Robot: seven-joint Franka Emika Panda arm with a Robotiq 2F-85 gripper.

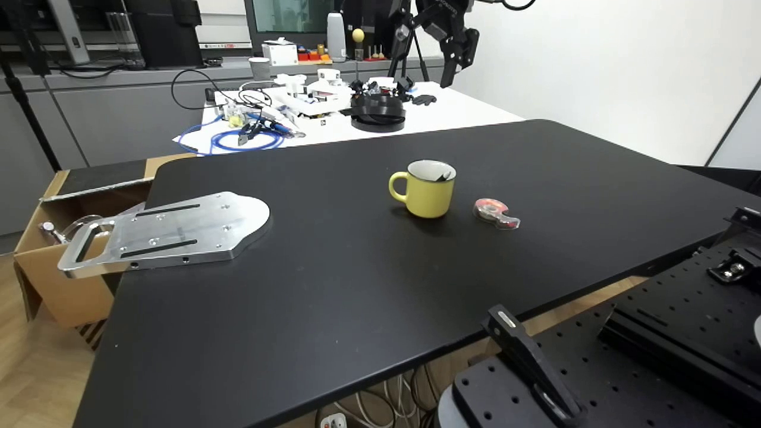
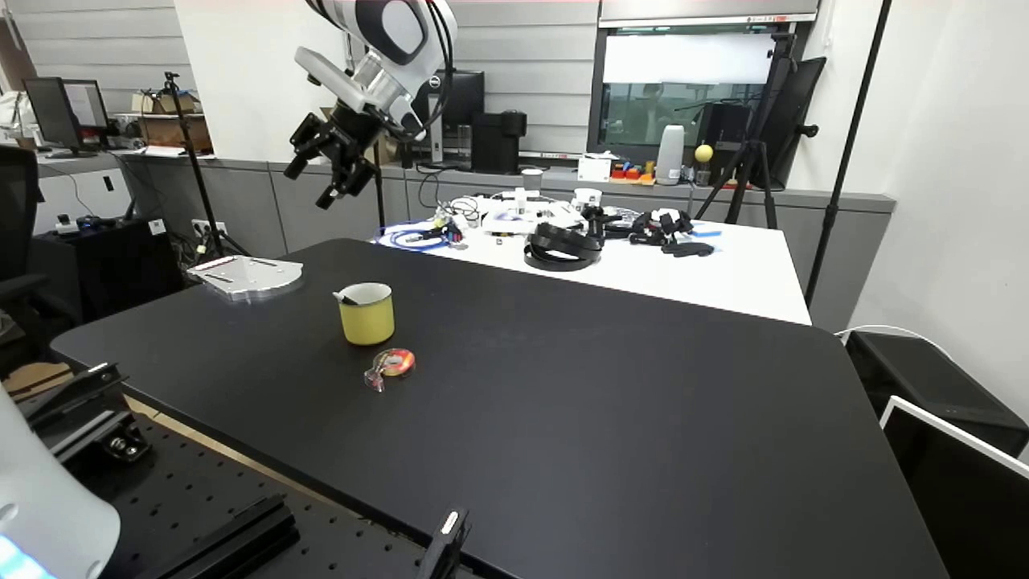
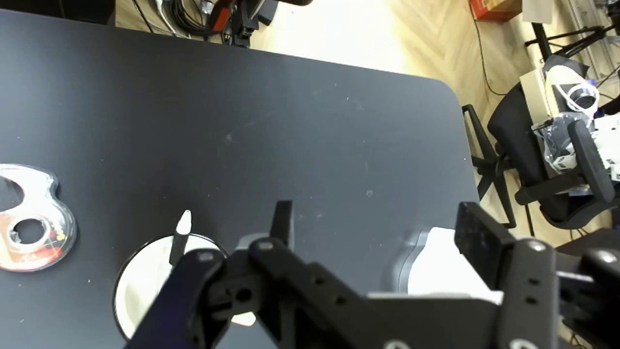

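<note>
A yellow mug [image 1: 430, 196] stands upright on the black table, white inside. A dark marker with a white tip [image 3: 180, 236] leans in it, its end poking above the rim in the wrist view. Beside the mug lies a clear tape dispenser [image 1: 495, 213] with a red and orange roll, flat on the table. High above the table and well clear of the mug, my gripper [image 2: 306, 189] is open with nothing between its fingers. From the wrist, the fingers [image 3: 283, 223] stand wide apart and cover part of the mug.
A silver metal plate [image 1: 192, 227] lies at the table's left edge in exterior view 1. Behind, a white table [image 2: 752, 256] carries cables and gear. The black table's right half in exterior view 2 is clear.
</note>
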